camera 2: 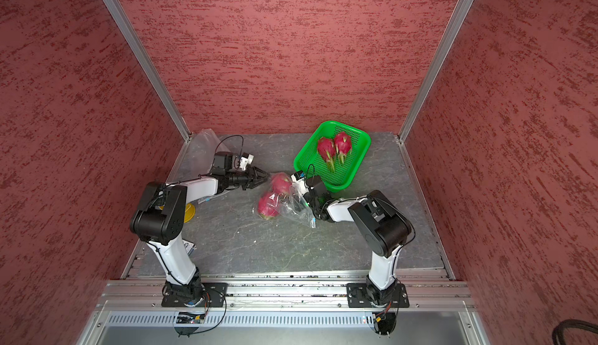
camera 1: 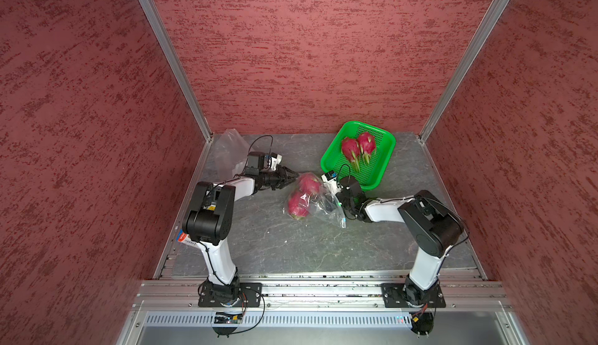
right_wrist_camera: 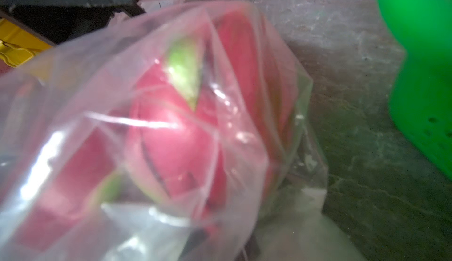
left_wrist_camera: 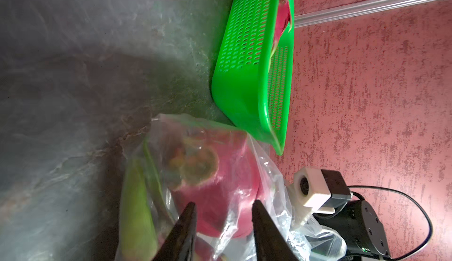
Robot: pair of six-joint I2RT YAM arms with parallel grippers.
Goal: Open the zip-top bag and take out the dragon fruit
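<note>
A clear zip top bag [camera 1: 318,215] lies mid-table with two pink dragon fruits inside, an upper fruit [camera 1: 309,183] and a lower fruit [camera 1: 298,204]. From the right, my right gripper reaches into the bag. Plastic film veils its fingers, and they appear apart, short of the dragon fruits [right_wrist_camera: 181,152]. At the bag's closed left end, my left gripper is open, its fingers spread in front of the plastic. Two more dragon fruits [camera 1: 358,147] rest in the green basket [camera 1: 390,152].
The basket stands just behind the right gripper. An empty clear bag [camera 1: 229,153] lies at the back left behind the left arm. A box [camera 1: 185,239] sits at the left edge, partly covered by that arm. The front of the table is clear.
</note>
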